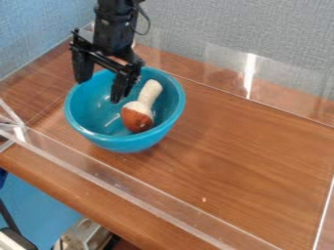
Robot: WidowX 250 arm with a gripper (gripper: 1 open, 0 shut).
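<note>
A blue bowl (98, 125) sits on the wooden surface at the left. Inside it lies an object with a pale handle and a reddish-brown rounded end (137, 118), tilted along the bowl's right side. My black gripper (102, 80) is open above the bowl's back-left part, apart from that object, with nothing visible held between its fingers.
Clear low walls (261, 95) edge the wooden surface (235, 166), whose right half is bare. Grey padded walls stand behind. At the lower left, beyond the edge, is a blue area with some metal hardware.
</note>
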